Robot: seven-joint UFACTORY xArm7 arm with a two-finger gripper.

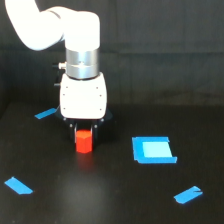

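A small red block (84, 142) is at the left of the black table, directly below the white arm's dark gripper (84, 127). The gripper points straight down and its fingertips reach the block's upper part. The fingers are dark and small against the black background, so whether they are open or shut on the block cannot be made out. Whether the block rests on the table or hangs just above it is also unclear. On the right, blue tape frames a pale square (156, 149) with nothing on it.
Blue tape strips mark the table at the front left (18, 186), the front right (188, 195) and the back left (46, 113). The dark surface between the block and the taped square is clear.
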